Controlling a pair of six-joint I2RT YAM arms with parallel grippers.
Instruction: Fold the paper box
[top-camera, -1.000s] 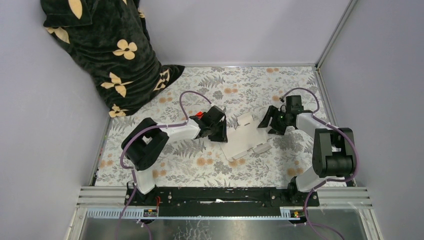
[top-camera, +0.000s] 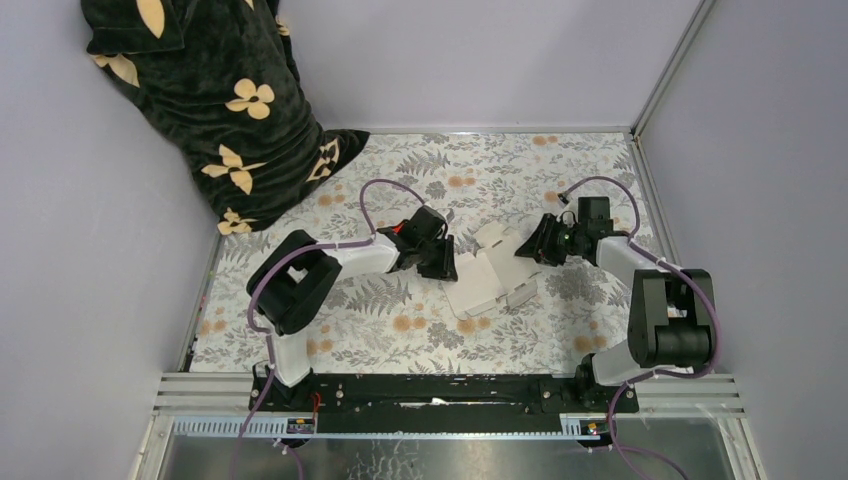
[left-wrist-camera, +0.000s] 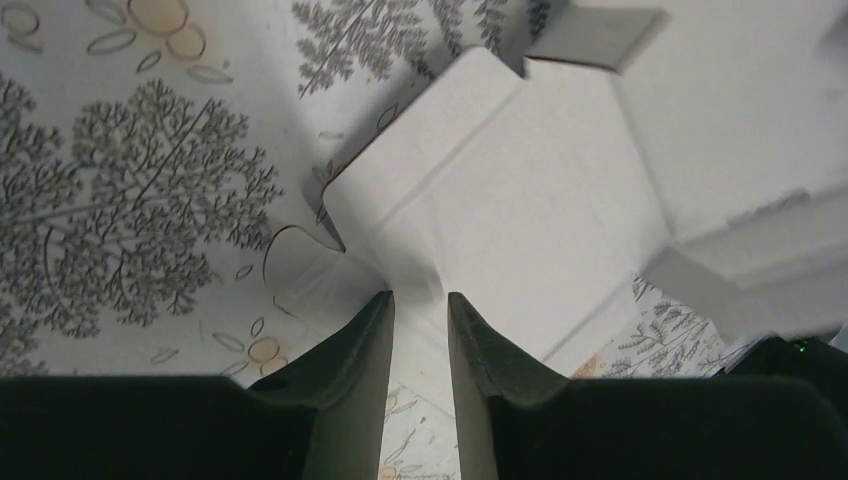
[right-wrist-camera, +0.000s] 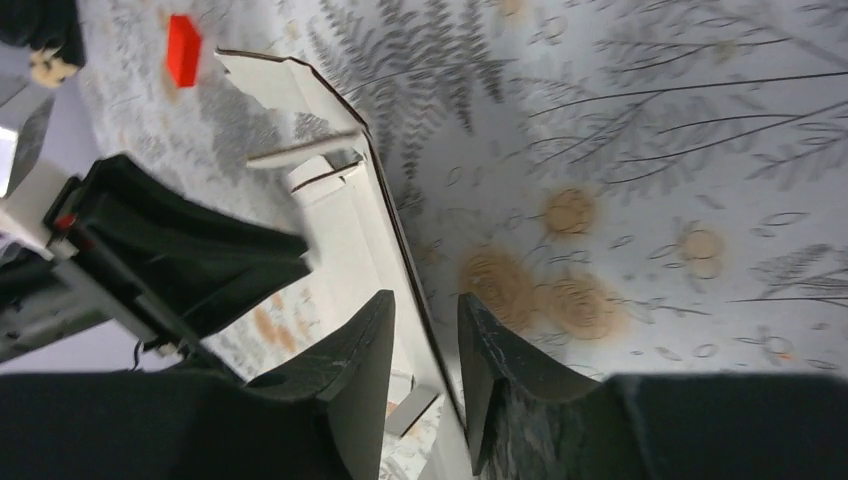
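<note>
A white flat paper box (top-camera: 475, 285) with creased flaps lies mid-table between both grippers. My left gripper (top-camera: 445, 270) is down on its left end; in the left wrist view its fingers (left-wrist-camera: 470, 400) are nearly together over the flap edge (left-wrist-camera: 340, 270), shut on it. My right gripper (top-camera: 535, 250) holds close to the raised right panel; in the right wrist view the panel's dark edge runs between its narrowed fingertips, though whether they grip it is unclear. The right part of the box (left-wrist-camera: 720, 110) is folded up at a crease.
A red object (right-wrist-camera: 182, 50) lies behind the left arm. A dark flowered cloth (top-camera: 230, 110) covers the back left corner. The patterned table is clear at front and back centre.
My right gripper's fingers have closed in on the box's right panel, which has lifted and bent along the crease. The left gripper has barely moved.
</note>
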